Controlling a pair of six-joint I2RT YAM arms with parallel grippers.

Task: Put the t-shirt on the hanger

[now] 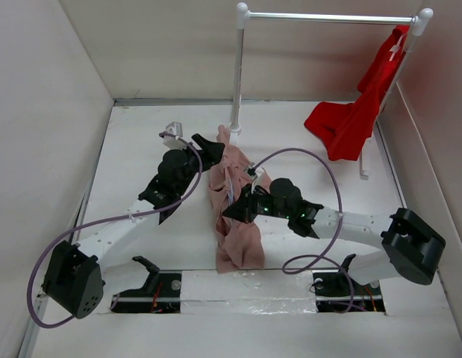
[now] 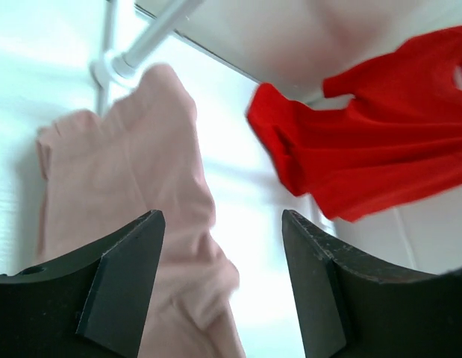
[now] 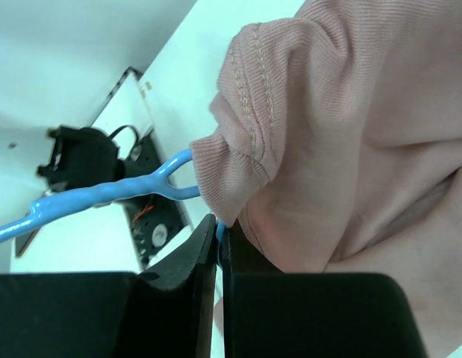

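The pink t-shirt (image 1: pixel 238 246) lies bunched in the middle of the white floor, below the rack's left post. A blue hanger (image 3: pixel 104 192) pokes out from under a folded hem of the shirt (image 3: pixel 253 119). My right gripper is shut on the hanger, at the shirt's edge. My left gripper (image 1: pixel 215 145) is open above the upper part of the shirt, its fingers apart; in the left wrist view the cloth lies beyond them, and nothing shows held.
A white rack (image 1: pixel 328 17) stands at the back. A red garment (image 1: pixel 342 127) hangs at its right end and reaches the floor. The floor left of the shirt is clear; walls close in at both sides.
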